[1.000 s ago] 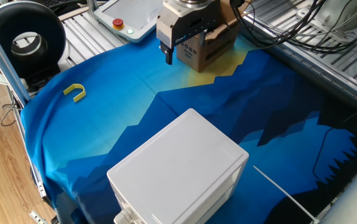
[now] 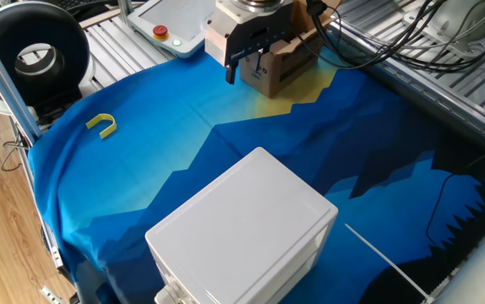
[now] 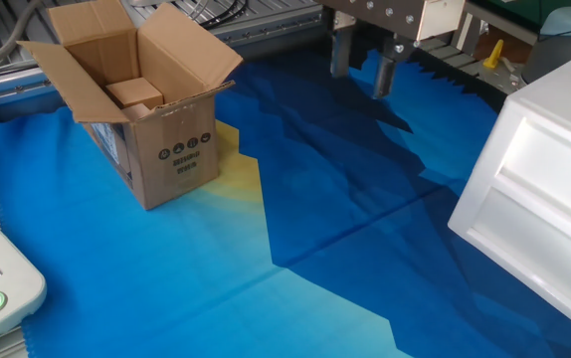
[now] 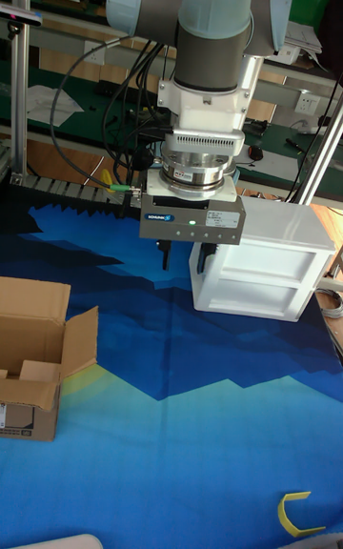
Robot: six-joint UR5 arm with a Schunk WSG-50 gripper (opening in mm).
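My gripper [image 3: 363,82] hangs above the blue cloth [image 3: 315,214] with its two dark fingers apart and nothing between them. In exterior view 3, the gripper [image 4: 182,262] is in front of the white drawer box [image 4: 259,259] and to the right of the open cardboard box [image 4: 76,346]. Seen from exterior view 1, the gripper [image 2: 245,74] overlaps part of that cardboard box [image 2: 280,72]. A smaller carton [image 3: 134,93] shows inside the cardboard box. On the cloth at the left lies a yellow U-shaped strip [image 2: 102,125], well away from the gripper.
The white drawer box [image 2: 242,228] takes up the cloth's front part in exterior view 1. A thin white rod [image 2: 386,260] lies beside it. A control panel with a red button [image 2: 160,32] is at the back left. Open cloth fills the middle.
My gripper has shifted and turned slightly near the cardboard box, and its fingers show at a somewhat different place. The boxes, the yellow strip and the rod have stayed where they were.
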